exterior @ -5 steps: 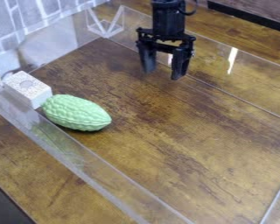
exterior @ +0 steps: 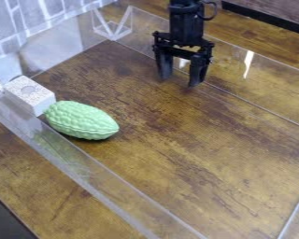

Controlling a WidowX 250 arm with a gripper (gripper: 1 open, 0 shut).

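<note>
A black gripper (exterior: 182,67) hangs at the top centre of the view, near the back of the wooden floor of a clear-walled enclosure. Its two fingers point down and stand apart, with nothing visible between them. A light green bumpy gourd-like object (exterior: 79,119) lies at the left, well away from the gripper. A pale speckled block (exterior: 29,93) sits just behind it at the left wall.
Clear plastic walls (exterior: 102,182) border the wooden surface (exterior: 202,159) on the left, back and right. The middle and front of the surface are bare. A white tiled or cloth backdrop (exterior: 34,28) is at the top left.
The gripper has shifted slightly to the right. The green object and the block have not moved.
</note>
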